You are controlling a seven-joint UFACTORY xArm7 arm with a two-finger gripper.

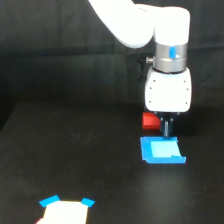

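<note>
A red block [151,121] lies on the dark table, just behind the blue-taped pale square [164,149]. My gripper [167,131] points straight down beside the block's right side, by the square's back edge. Its dark fingers are small against the dark table, so how far apart they stand is unclear. No object shows clearly between them, and whether they touch the block cannot be made out.
At the lower left, a second pale square [66,212] with blue tape at its corners is cut off by the frame edge. The dark table between the two squares is clear.
</note>
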